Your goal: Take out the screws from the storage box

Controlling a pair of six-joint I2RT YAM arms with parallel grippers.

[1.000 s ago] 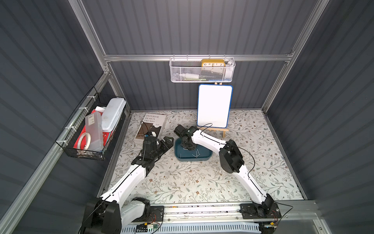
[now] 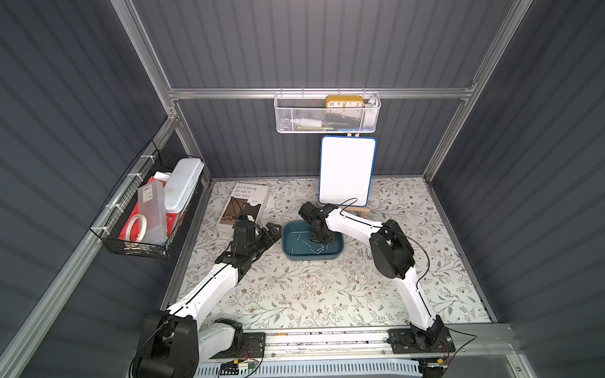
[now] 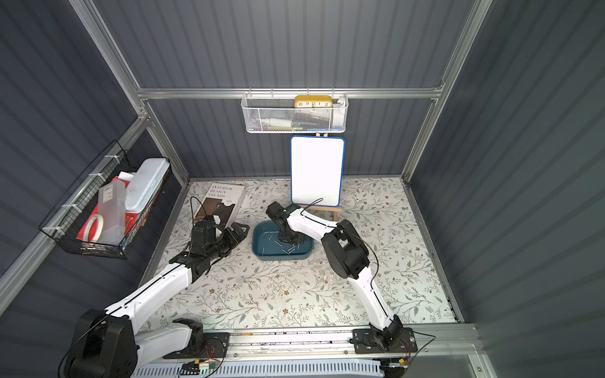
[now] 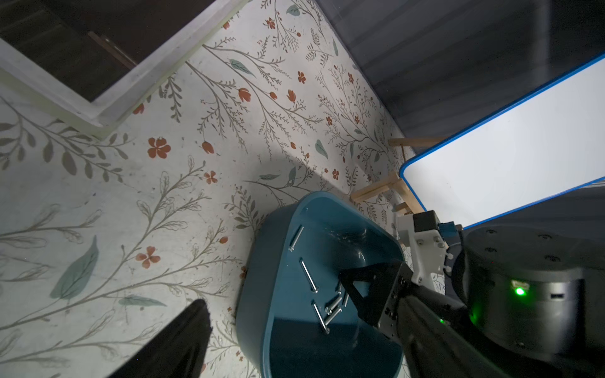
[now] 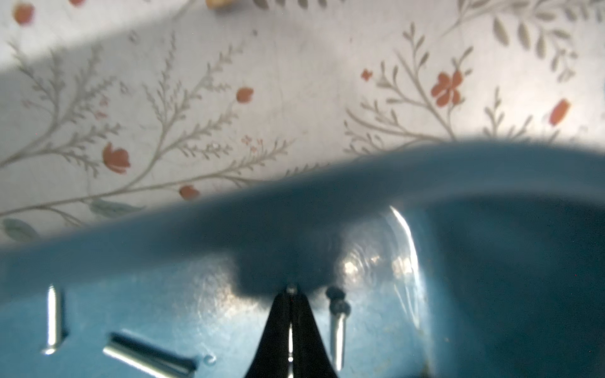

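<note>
The storage box is a blue open bin (image 2: 287, 250) at the table's middle, with several silver screws on its floor. In the left wrist view one screw (image 4: 308, 275) lies apart from a small cluster. My right gripper reaches down into the box, its fingers shut together. A bright metal speck and a thin shiny line show at the seam; no screw is gripped there. Just right of the fingers lies another screw (image 5: 339, 337); a further screw (image 5: 54, 318) is at the left. My left gripper (image 2: 274, 231) stands open and empty, left of the box.
A magazine (image 2: 242, 201) lies behind the left arm. The whiteboard (image 2: 346, 170) on its easel stands close behind the box. A wire basket (image 2: 140, 247) hangs at the left wall. Free table shows in front of the box and at right.
My right arm has moved rightward within the box, from its left-middle towards its right side, uncovering screws at the left. My right gripper has just closed at a screw in the storage box, but its fingers caught nothing. My left arm has barely moved.
</note>
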